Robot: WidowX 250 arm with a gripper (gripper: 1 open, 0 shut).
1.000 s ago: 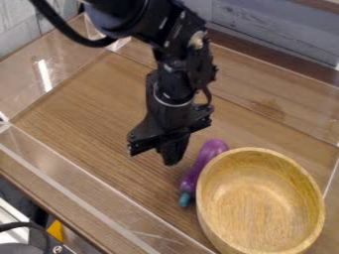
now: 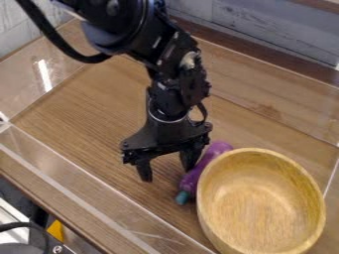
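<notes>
My black gripper [image 2: 167,165] is low over the wooden table, open, with its fingers apart. A purple toy eggplant [image 2: 201,169] with a teal tip lies just to the right of the gripper, with the right finger beside or over it; whether they touch I cannot tell. A large tan bowl [image 2: 260,236] stands right next to the eggplant, partly overlapping it in view.
The bare tabletop [image 2: 79,119] is clear to the left and behind. The table's front-left edge has a cable and a small yellow object [image 2: 56,229] beside it. A pale wall runs along the back.
The gripper has come down toward the tabletop, close beside the eggplant. The eggplant and bowl look unmoved.
</notes>
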